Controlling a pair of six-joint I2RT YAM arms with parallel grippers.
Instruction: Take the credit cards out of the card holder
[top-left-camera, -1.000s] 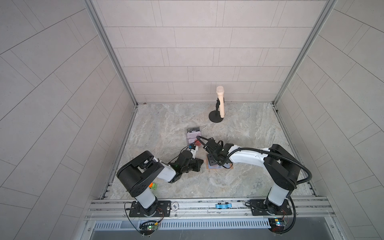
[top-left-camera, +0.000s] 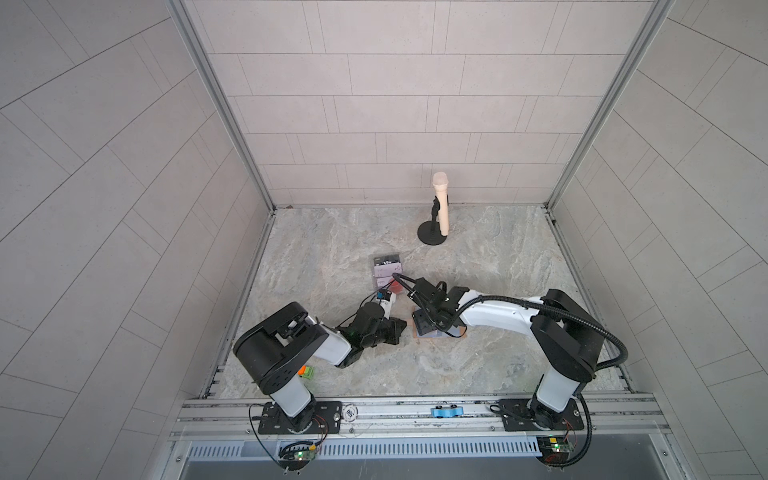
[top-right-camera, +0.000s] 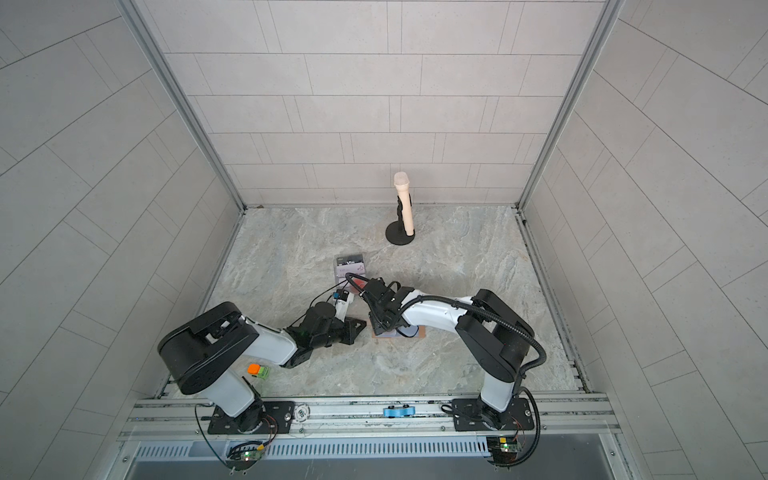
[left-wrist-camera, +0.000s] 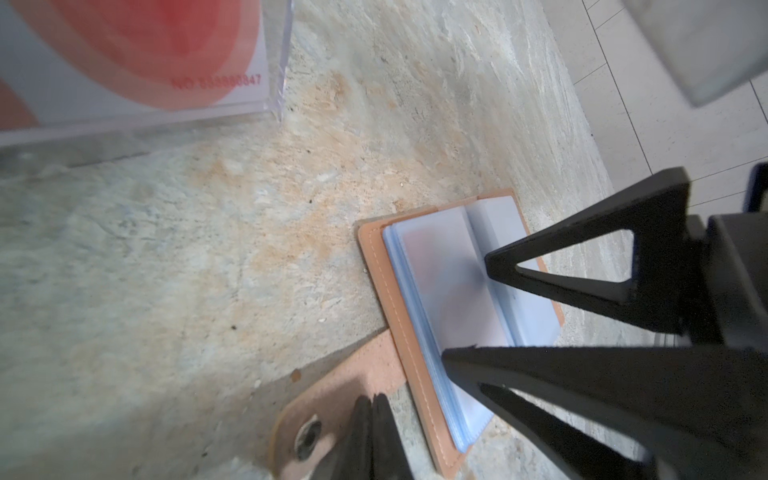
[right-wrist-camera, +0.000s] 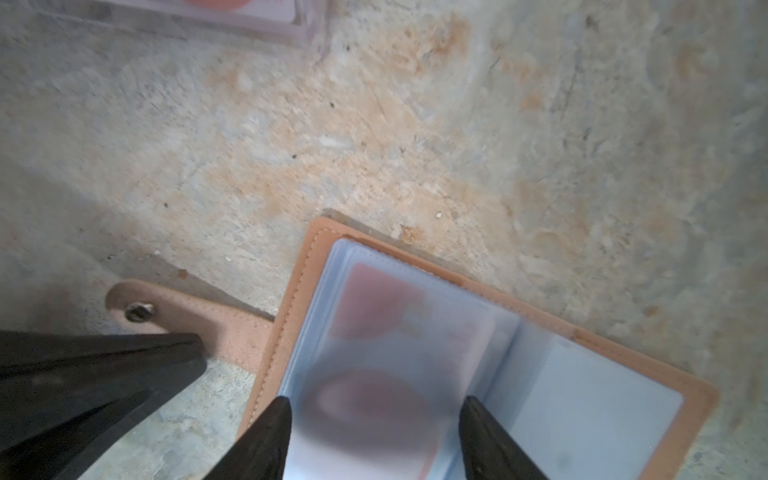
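Note:
The card holder lies spread open on the table, its tan leather edge (right-wrist-camera: 302, 272) framing frosted clear sleeves (right-wrist-camera: 384, 352). Pink and red rounded shapes show blurrily through the larger sleeve. My right gripper is part open above that sleeve, its two fingertips apart with no card visibly between them; contact cannot be told. To the left, the holder's strap (left-wrist-camera: 352, 392) with a metal snap sticks out. Right over the strap, the left gripper is shut, and nothing shows between its fingers. From above, my right gripper (top-left-camera: 425, 321) hides part of the holder (top-left-camera: 438, 333).
A clear box (left-wrist-camera: 160, 56) with a red-and-white card stands just beyond the holder. Farther back is a microphone-shaped object on a black stand (top-left-camera: 432, 233). A small orange and green item (top-right-camera: 257, 370) lies by the left arm. The table's right side is free.
My right gripper has shifted slightly over the holder, where its fingers stand a little differently. My left gripper and the clear box have stayed in place.

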